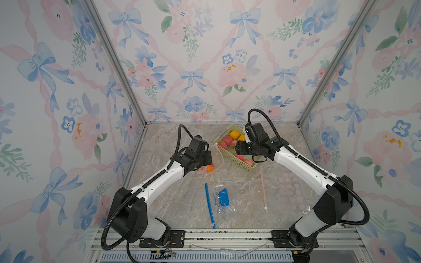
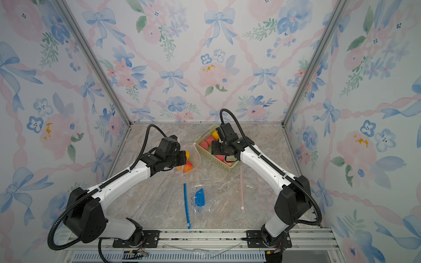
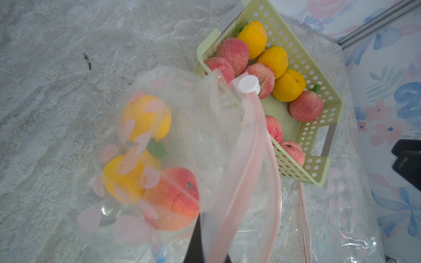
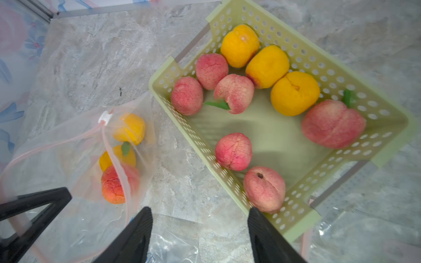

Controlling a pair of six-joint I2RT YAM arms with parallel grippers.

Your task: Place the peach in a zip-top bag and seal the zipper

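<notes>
A clear zip top bag with a pink zipper (image 3: 239,184) and a white slider (image 3: 249,84) has its mouth spread apart. Inside it lie two yellow peaches (image 3: 147,118) and a red-orange peach (image 3: 173,199). My left gripper is shut on the bag's rim, its black fingers (image 3: 193,245) partly covered by plastic. To the right of the bag is a green basket (image 4: 193,142) of pink peaches (image 4: 233,151) and yellow ones (image 4: 295,93). Over the basket's near-left side, my right gripper stands open with nothing between its fingers.
Flat bags lie on the table: one with a blue zipper (image 1: 209,206) at front centre, another with a pink zipper (image 1: 263,188) farther right. The table's left side (image 1: 151,153) is clear. Patterned walls enclose the back and sides.
</notes>
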